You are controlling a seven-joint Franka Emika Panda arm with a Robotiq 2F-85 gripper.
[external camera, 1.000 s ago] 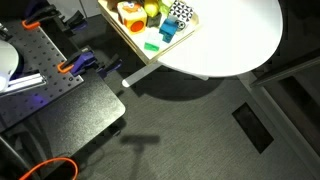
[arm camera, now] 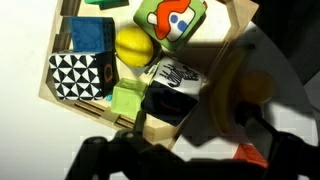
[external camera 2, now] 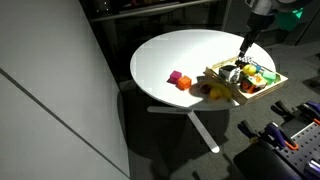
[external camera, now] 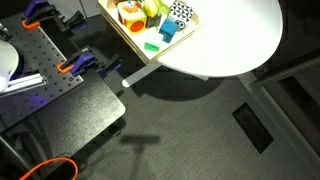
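In the wrist view my gripper stands open, its dark fingers (arm camera: 125, 152) spread wide over the near edge of a wooden tray (arm camera: 213, 68). Nothing is held between them. Closest to the fingers inside the tray is a black and white block (arm camera: 172, 88). Beside it lie a light green block (arm camera: 127, 98), a yellow round piece (arm camera: 133, 45), a checkered cube (arm camera: 78, 75), a blue cube (arm camera: 92, 34) and a block with a red figure (arm camera: 172, 18). Exterior view 2 has the gripper (external camera 2: 243, 49) above the tray's back left part.
A banana (arm camera: 222, 95), an orange round piece (arm camera: 257, 87) and a red block (arm camera: 250, 154) lie outside the tray. Further left on the white table (external camera 2: 165, 52) sits a magenta block (external camera 2: 176, 76). The table's far left is bare.
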